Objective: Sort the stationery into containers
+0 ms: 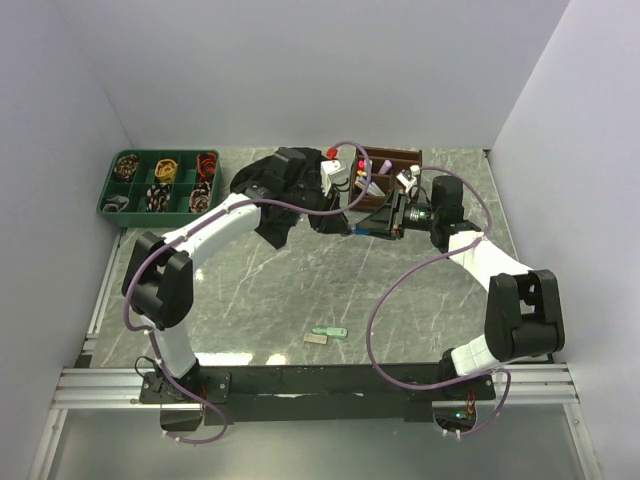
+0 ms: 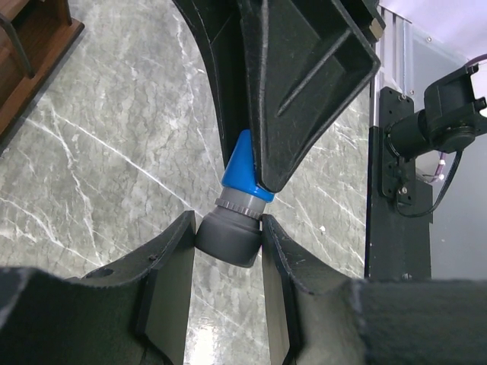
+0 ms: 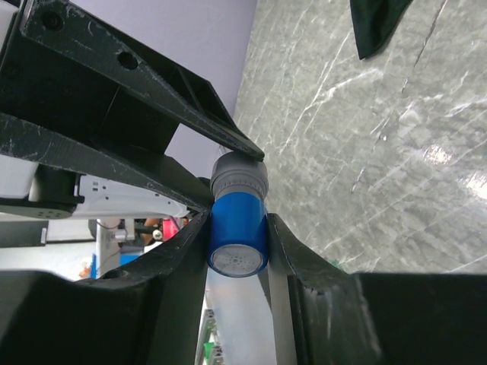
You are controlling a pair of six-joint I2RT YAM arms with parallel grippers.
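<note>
Both grippers meet above the middle of the table, holding one blue cylinder with a grey ringed end (image 3: 237, 228). My left gripper is shut on the grey end, while my right gripper is shut on the blue body. A wooden organiser (image 1: 405, 156) with pens and markers stands behind them. Near the table's front lie a mint-green item (image 1: 330, 331) and a small pale block (image 1: 315, 339).
A green compartment tray (image 1: 143, 218) with bundled items sits at the back left. A dark cloth (image 1: 272, 231) lies under the left arm. The middle and front of the tabletop (image 1: 255, 300) are largely clear.
</note>
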